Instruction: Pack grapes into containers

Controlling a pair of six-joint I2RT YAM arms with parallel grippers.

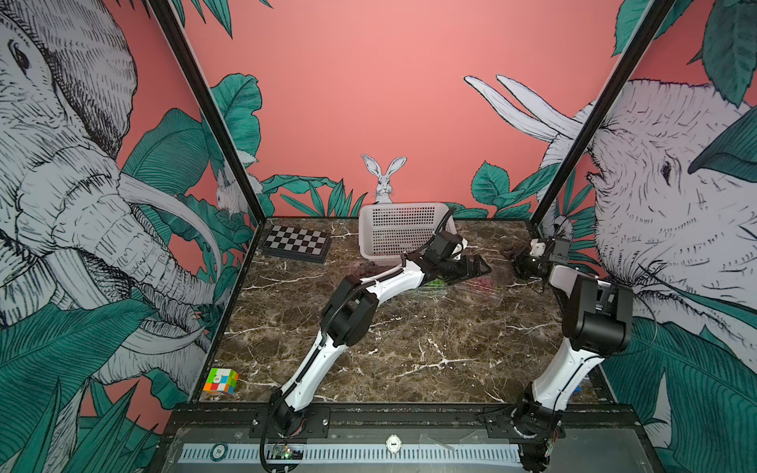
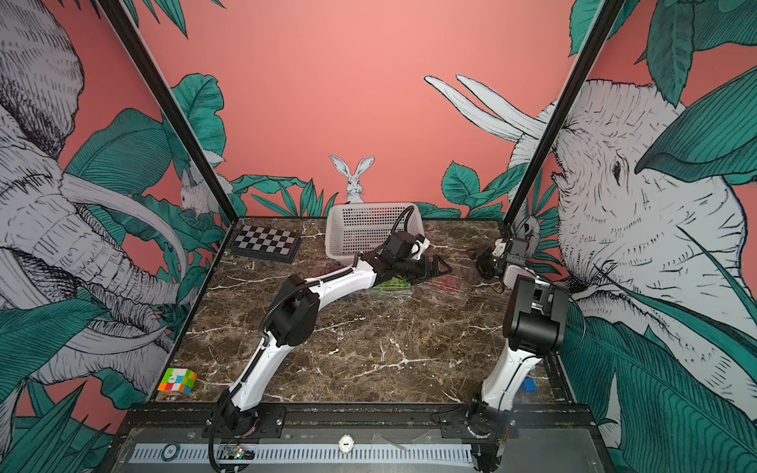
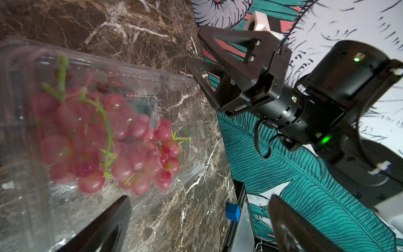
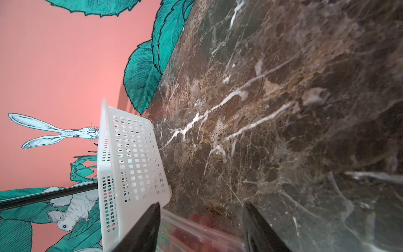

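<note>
Red grapes [image 3: 121, 142] lie in a clear plastic container [image 3: 39, 189] on the table; in the left wrist view they fill its middle, green stems on top. My left gripper is over this container's near side, open, nothing between its fingers. To the container's right, my right gripper [image 1: 511, 258] is held apart from it with its fingers spread; its own wrist view shows the container's clear edge [image 4: 226, 238] beyond the fingertips, with nothing gripped. Green grapes [image 2: 392, 286] show in another clear container, partly under my left arm. Something reddish left of them is mostly hidden.
A white perforated basket [image 1: 406, 224] stands at the back wall behind my left gripper. A checkered board [image 1: 296, 243] is at the back left, a coloured cube [image 1: 220, 380] at the front left, and a blue block [image 3: 233, 212] at the right edge. The front middle is bare.
</note>
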